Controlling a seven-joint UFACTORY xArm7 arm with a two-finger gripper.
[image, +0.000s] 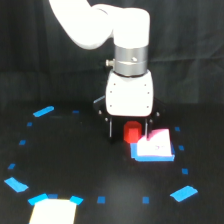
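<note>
A small red block sits low in the centre of the camera view, against the left side of a pink piece. That pink piece lies on a blue block. My gripper points down at the red block, its dark fingers spread to the left and right of it. The fingers look open. Whether either finger touches the red block or the pink piece cannot be made out.
A cream square lies at the front left edge, with blue tape marks beside it. More blue tape strips are scattered over the black table. The left side and the front centre are clear.
</note>
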